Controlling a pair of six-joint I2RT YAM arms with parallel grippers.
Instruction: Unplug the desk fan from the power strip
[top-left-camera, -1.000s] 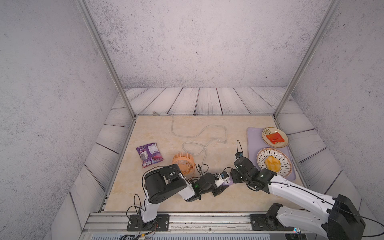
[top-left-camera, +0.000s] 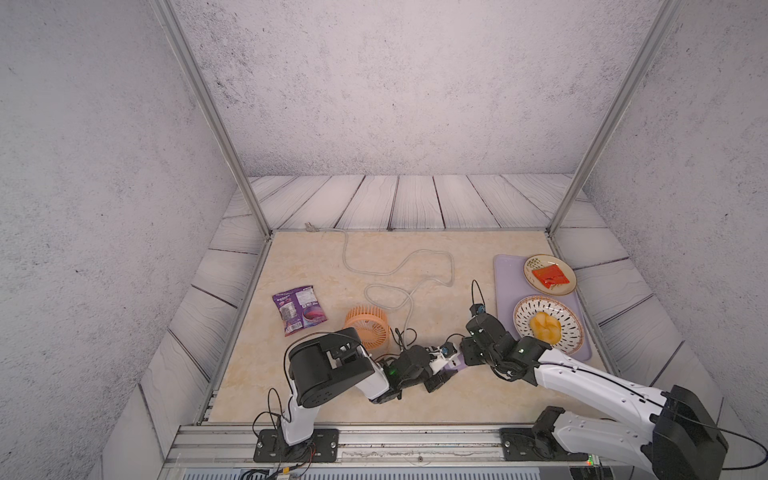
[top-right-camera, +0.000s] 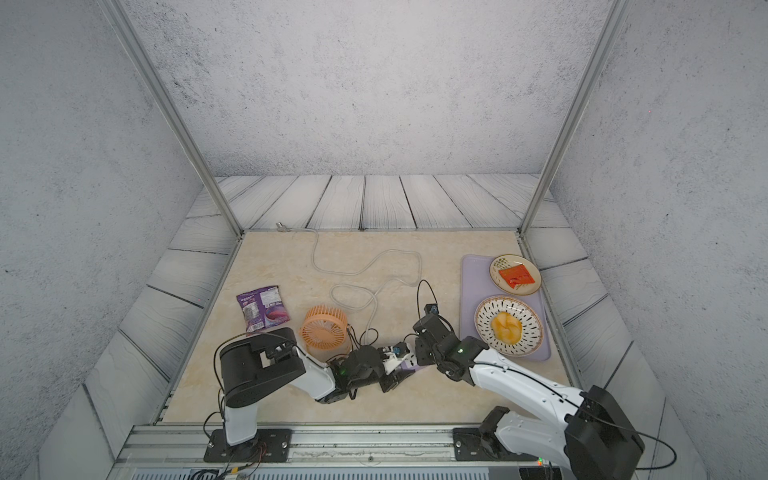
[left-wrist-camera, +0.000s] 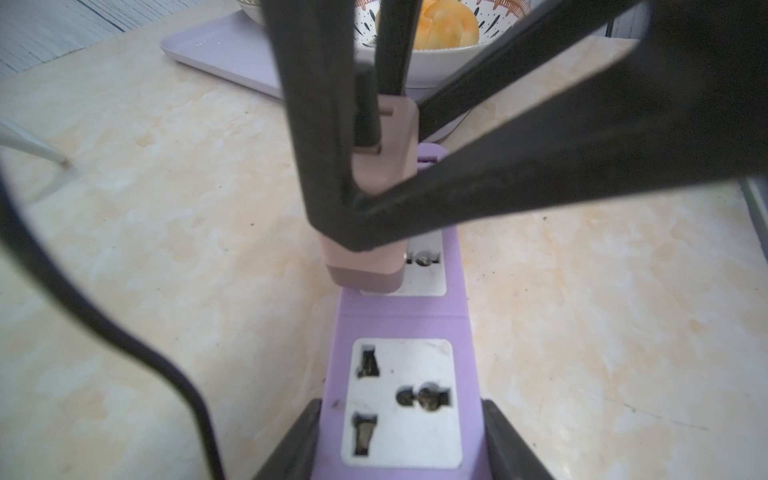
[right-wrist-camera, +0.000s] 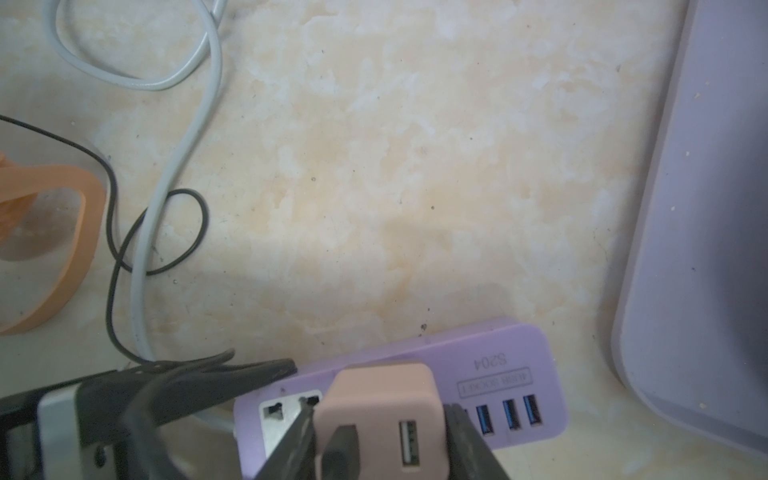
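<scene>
The lavender power strip (left-wrist-camera: 468, 320) lies on the table, its near bare socket facing up in the left wrist view. My left gripper is shut on the strip's near end, one finger along each side. A pink adapter block (right-wrist-camera: 380, 392) stands over the strip's middle; whether its prongs are fully seated is hidden. My right gripper straddles this block, its fingers close against both sides; how firmly they press does not show. The orange desk fan (top-left-camera: 367, 326) stands left of the strip, and its thin black cable (right-wrist-camera: 112, 188) runs towards it.
The strip's white cord (top-left-camera: 432, 253) loops across the back of the table. A purple bag (top-left-camera: 299, 309) lies at the left. On the right, a lavender tray (top-left-camera: 507, 281) bears two dishes. Open tabletop lies behind the strip.
The right gripper has shifted very slightly. Left arm, strip, fan and cord look the same as before.
</scene>
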